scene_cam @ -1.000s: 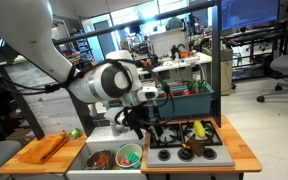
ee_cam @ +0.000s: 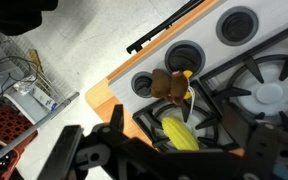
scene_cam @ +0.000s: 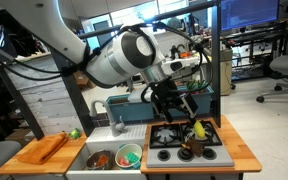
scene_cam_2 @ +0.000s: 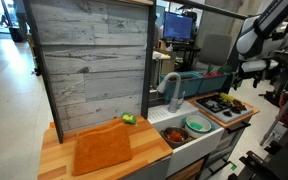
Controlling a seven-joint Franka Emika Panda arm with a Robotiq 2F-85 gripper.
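Note:
My gripper is open over the stovetop, with nothing between its fingers. In exterior view 1 the gripper point(scene_cam: 175, 110) hangs above the stove point(scene_cam: 165, 166). A yellow, elongated item point(ee_cam: 180, 134) lies on the burner grate below, between the spread fingers in the wrist view. Beside it, near the knobs, sits a brown item point(ee_cam: 170, 84) with a small yellow part, perhaps a soft toy. The yellow item point(scene_cam: 199, 130) and the brown item point(scene_cam: 190, 150) also show in exterior view 1.
Left of the stove is a sink holding a brown-filled pot point(scene_cam: 100, 160) and a green-rimmed bowl point(scene_cam: 130, 155). An orange cloth point(scene_cam: 42, 149) lies on the left counter. A blue bin point(scene_cam: 189, 106) stands behind, and a dark post point(scene_cam: 216, 70) rises at the back.
Over the last second the arm has swung its wrist upward and right, toward the stove's middle. Since about a second ago it has moved. The items on the stove look unmoved.

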